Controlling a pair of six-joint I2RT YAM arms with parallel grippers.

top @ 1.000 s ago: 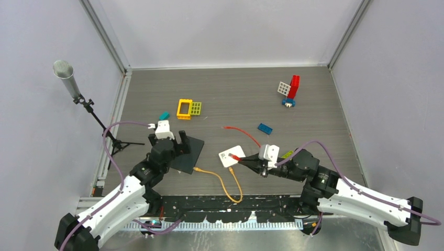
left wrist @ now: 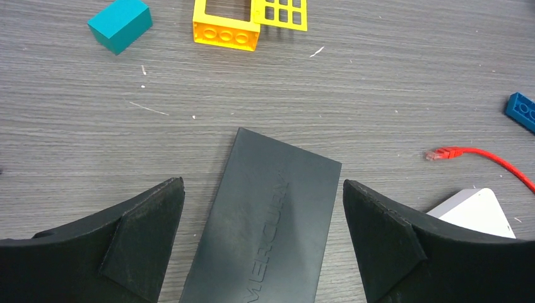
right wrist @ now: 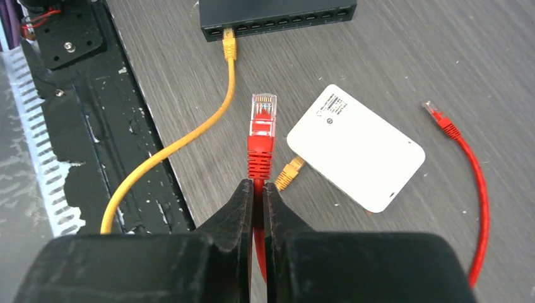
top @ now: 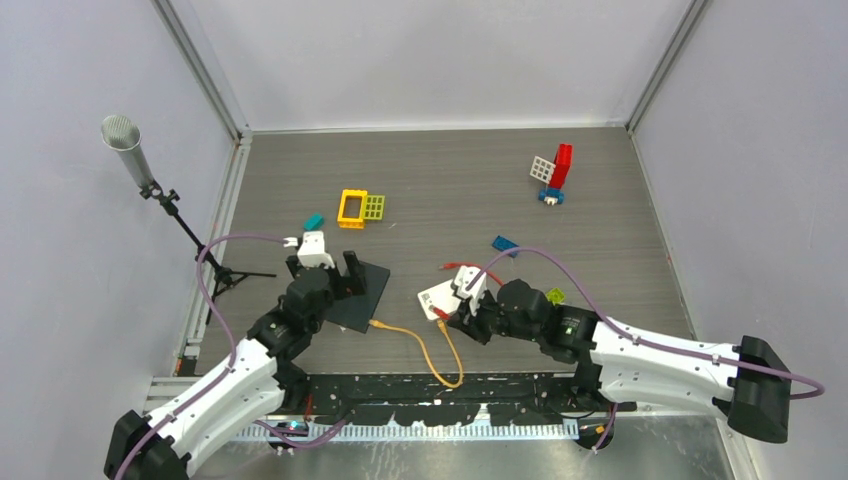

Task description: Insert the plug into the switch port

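Note:
The dark switch (right wrist: 277, 14) lies flat on the table; its row of ports shows in the right wrist view, with a yellow cable's plug (right wrist: 229, 45) in a port near the left end. My right gripper is shut on the red cable just behind its boot. The clear-tipped red plug (right wrist: 262, 129) points away from the fingers, toward the switch and apart from it. Around the switch's far part (left wrist: 271, 189), the left gripper stands open in the left wrist view, nothing held between its fingers.
A white box (right wrist: 356, 148) with the yellow cable's other plug lies near the right gripper. The red cable's other end (right wrist: 445, 121) rests loose beyond it. Several toy bricks, among them a teal one (left wrist: 120, 25), lie farther back.
My right gripper has shifted left and toward the front edge, and its wrist has turned, carrying the red plug along. The cable's loose end has slid to the right. The left arm is still.

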